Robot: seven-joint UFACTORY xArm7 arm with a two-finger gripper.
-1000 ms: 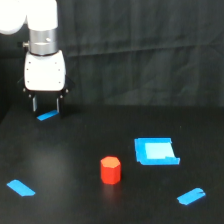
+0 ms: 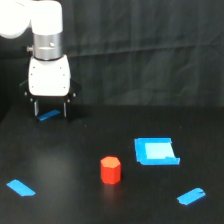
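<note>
At the far left, the white gripper (image 2: 52,110) hangs from the arm with its two dark fingers spread apart. A small blue strip (image 2: 49,115) lies low between the fingertips; the frame does not show whether a finger touches it. A red hexagonal block (image 2: 110,170) stands upright near the front middle, well away from the gripper. To its right sits a blue-rimmed square tray (image 2: 143,156) with a whitish inside.
Two more flat blue strips lie on the dark table, one at the front left (image 2: 20,188) and one at the front right (image 2: 191,197). Bare table stretches between the gripper and the red block. A dark curtain (image 2: 140,60) closes off the back.
The gripper has moved slightly right and downward, nearer the blue strip's level. Its fingers remain apart. The red block, the tray and the front strips look unmoved.
</note>
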